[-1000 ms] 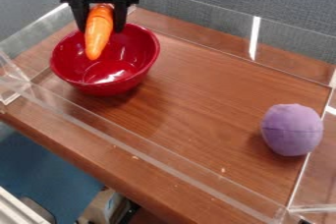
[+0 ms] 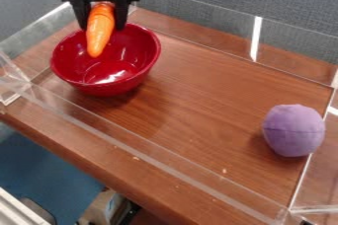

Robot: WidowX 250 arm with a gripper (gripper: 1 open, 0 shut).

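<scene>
My black gripper (image 2: 101,2) is at the top left, shut on an orange carrot (image 2: 99,30) that hangs tilted downward over a glossy red bowl (image 2: 113,69). The carrot's lower end is inside the bowl's outline; whether it touches the bowl cannot be told. The bowl rests on the wooden table at the left. A purple ball (image 2: 294,130) lies at the right.
Clear low walls (image 2: 185,175) edge the wooden tabletop (image 2: 199,101). The middle of the table is free. A grey wall stands behind, and a blue floor with a box shows below the near left edge.
</scene>
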